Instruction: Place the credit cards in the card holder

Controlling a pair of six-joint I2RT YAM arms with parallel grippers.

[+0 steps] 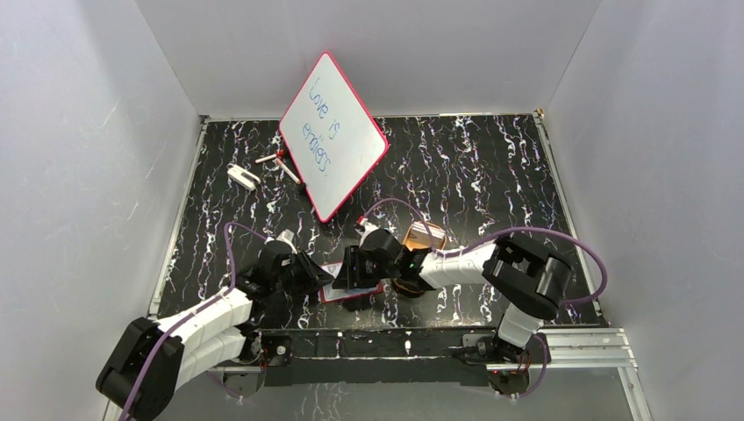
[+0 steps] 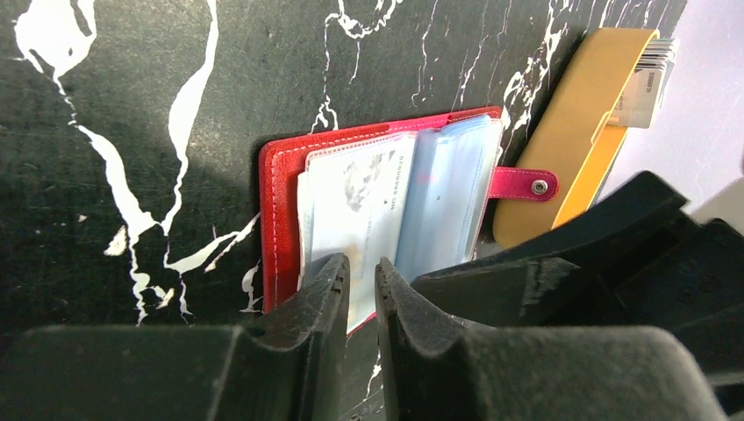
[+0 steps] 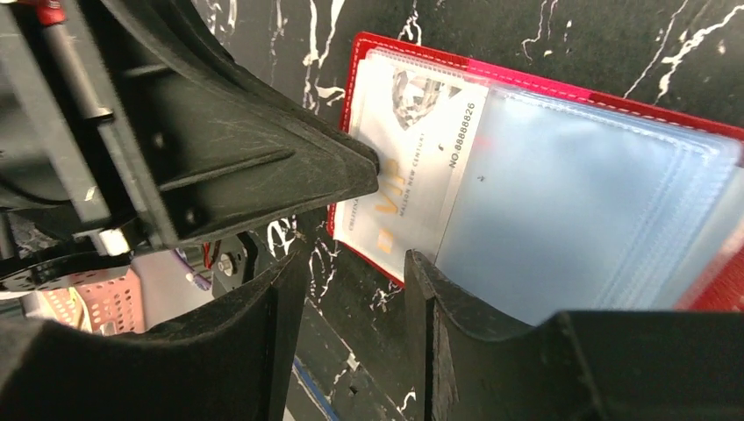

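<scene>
The red card holder (image 2: 281, 202) lies open on the marble table, a white VIP card (image 3: 412, 175) in a clear sleeve beside empty blue-tinted sleeves (image 3: 579, 210). My left gripper is low at the holder's left part, fingertips slightly apart, with the card's edge in front of them. My right gripper hangs over the holder, fingers apart, nothing seen held between them. In the left wrist view an orange container (image 2: 570, 114) with several cards stands right of the holder.
A whiteboard (image 1: 333, 132) lies at the back, with markers (image 1: 288, 171) and a white eraser (image 1: 243, 175) left of it. The back right of the table is clear.
</scene>
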